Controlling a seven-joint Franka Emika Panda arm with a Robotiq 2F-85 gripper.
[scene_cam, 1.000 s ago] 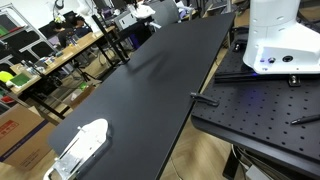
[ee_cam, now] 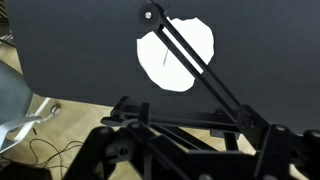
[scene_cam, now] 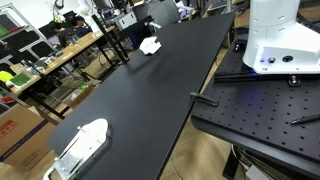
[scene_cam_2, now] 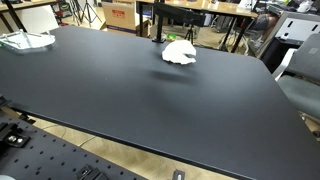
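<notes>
A white crumpled piece, cloth or paper, shows at the far part of the dark table. In exterior view 2 the same white piece seems to be just above the surface, with a dark shadow below it. Seen from the wrist, the white piece spreads out roughly round and lies apart from my gripper. The dark fingers look spread, and nothing white shows between them. A thin dark rod crosses in front of the white piece.
A flat white object lies at the table's near left edge. Much of the dark tabletop is clear. A grey chair stands beyond one edge, and a cardboard box sits on the floor.
About a second ago the white piece was higher, up by the gripper at the far end. Now it is lower, over the tabletop and clear of the gripper.
</notes>
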